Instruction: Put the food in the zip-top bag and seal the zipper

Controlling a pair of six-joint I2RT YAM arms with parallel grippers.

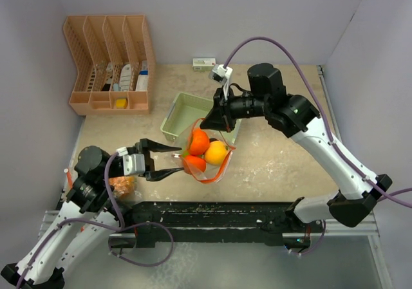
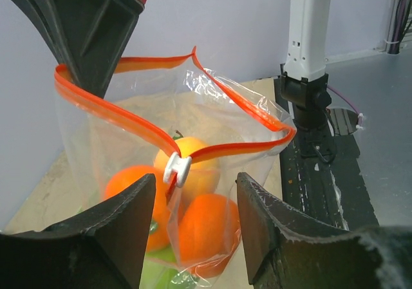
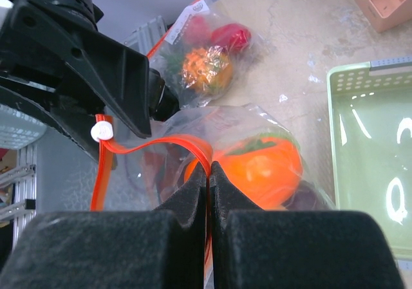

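A clear zip top bag with orange zipper edges (image 2: 138,127) stands with its mouth spread wide. Orange and yellow round food (image 1: 217,152) fills its lower part, with some green showing at the bottom. My right gripper is shut on the orange zipper edge at the far side of the mouth. At the near left corner, a white slider (image 2: 177,168) sits on the zipper. My left gripper (image 1: 181,159) is open, its fingers at either side of that corner in the left wrist view, with no grip on the slider.
Behind the bag is an empty pale green bin (image 1: 187,112). Another filled bag (image 3: 206,64) lies by the left arm. A peach rack (image 1: 109,64) stands at the back left; table at right is clear.
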